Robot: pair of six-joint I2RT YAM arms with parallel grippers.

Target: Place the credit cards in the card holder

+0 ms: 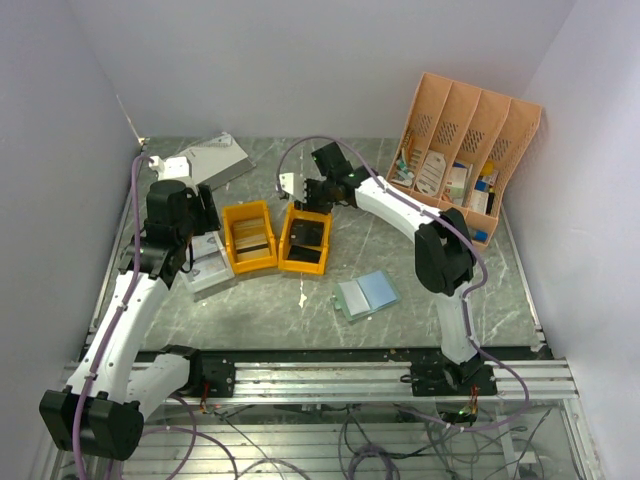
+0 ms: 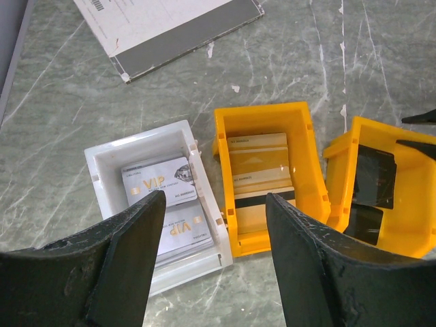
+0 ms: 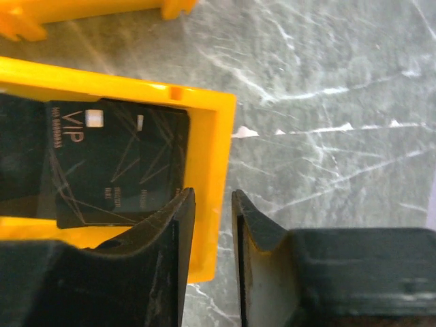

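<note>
Black VIP cards (image 3: 116, 160) lie flat in the right yellow bin (image 2: 345, 160), two of them overlapping or close together. Gold cards (image 2: 259, 160) rest in the yellow bin (image 2: 226, 174) beside it, and white VIP cards (image 2: 163, 180) in a white bin (image 2: 92, 170). My right gripper is parted by a narrow gap at the end wall of the black-card bin, with nothing seen between its fingertips. Above the white and gold bins, my left gripper stands open and empty. Which item is the card holder, I cannot tell.
An open green-edged folder with grey and blue faces (image 1: 366, 294) lies front right of the bins on clear tabletop. A peach organizer (image 1: 468, 150) full of small items stands at the back right. A flat white-grey box (image 1: 215, 158) lies at the back left.
</note>
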